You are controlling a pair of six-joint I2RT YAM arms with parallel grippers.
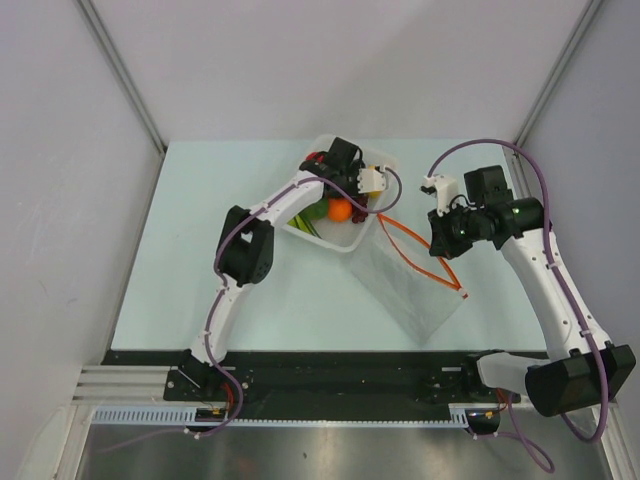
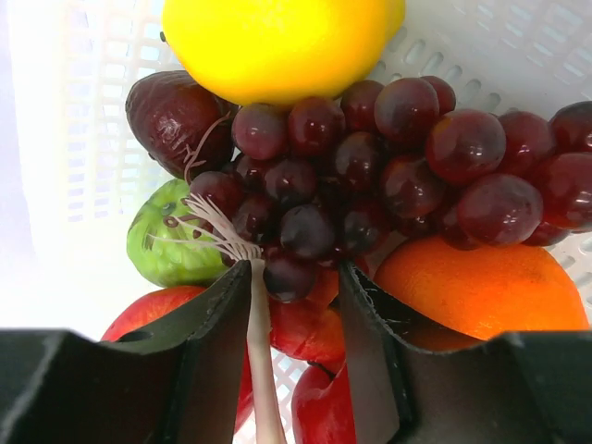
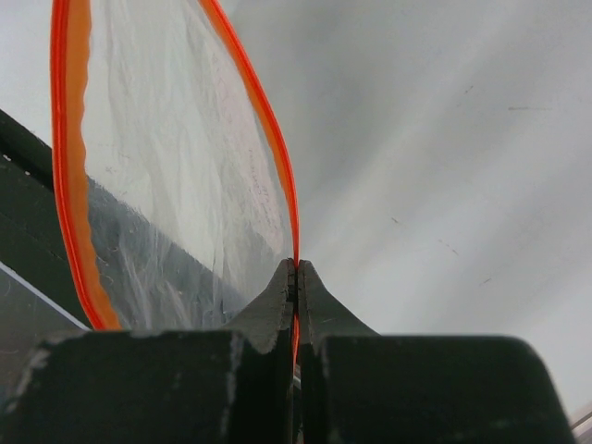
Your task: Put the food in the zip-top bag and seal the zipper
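Note:
My left gripper is part open, low in the white bin point(image 1: 345, 238) amid red grapes point(image 2: 462, 148), a yellow fruit point(image 2: 277, 37), an orange point(image 2: 481, 287), red fruits and a white green-onion root end point(image 2: 264, 379) lying between or just under its fingers; whether it touches them is unclear. The zip bag point(image 1: 400, 300) with an orange zipper lies open on the table. My right gripper is shut on the bag's zipper edge, holding it.
The pale table point(image 1: 190, 280) is clear left of the bin. The bag occupies the centre right, along the bin's lower right, reaching near the front edge.

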